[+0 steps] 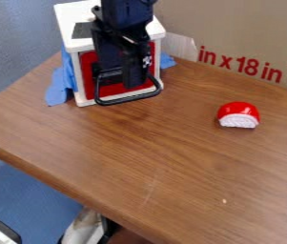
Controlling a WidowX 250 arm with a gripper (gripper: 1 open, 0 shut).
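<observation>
My dark gripper is at the front of a white toy appliance with a red front and a black handle bar low on it. The gripper hides much of that front; whether its fingers are open or shut is not clear. A red object with a white bottom lies apart on the right of the wooden table.
Blue cloth lies beside the appliance. A cardboard box stands behind. The table's front is clear; its left edge drops to a blue surface.
</observation>
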